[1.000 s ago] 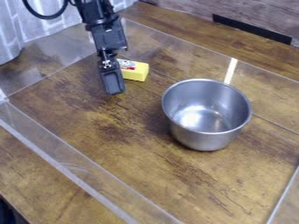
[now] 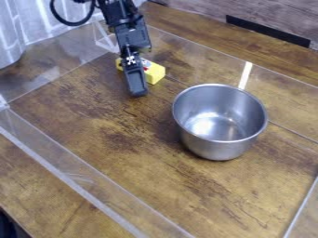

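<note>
My black gripper (image 2: 134, 67) reaches down from the upper left at a yellow block (image 2: 152, 72) with a small red-and-white marking. The gripper lies over the block's left part, hiding some of it; whether its fingers touch or hold the block cannot be told. A steel pot (image 2: 221, 121) stands empty on the wooden table (image 2: 125, 167) to the right of the gripper and block.
Clear plastic walls run along the left and right edges of the table area. A white curtain (image 2: 10, 46) is cut off at the upper left. The lower middle of the table is bare.
Over the last second my gripper has moved right over the yellow block, rising slightly in the view, and covers more of the block. The pot is unmoved.
</note>
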